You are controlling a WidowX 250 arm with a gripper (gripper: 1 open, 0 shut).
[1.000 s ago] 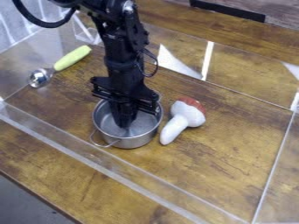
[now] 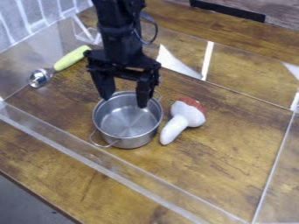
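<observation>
My black gripper (image 2: 122, 86) hangs above a steel pot (image 2: 126, 131), its fingers open and spread over the rim, with nothing visible between them. The pot looks empty and has a wire handle at its lower left. Right beside it on the right lies a white mushroom-like object (image 2: 179, 122) with a red top.
A steel scoop with a yellow-green handle lies at the back left. Clear plastic borders cross the wooden table (image 2: 233, 114), which is free to the right and in front.
My gripper has risen from down inside the pot to above it, and the pot's interior now shows. The pot and the objects around it stay in place.
</observation>
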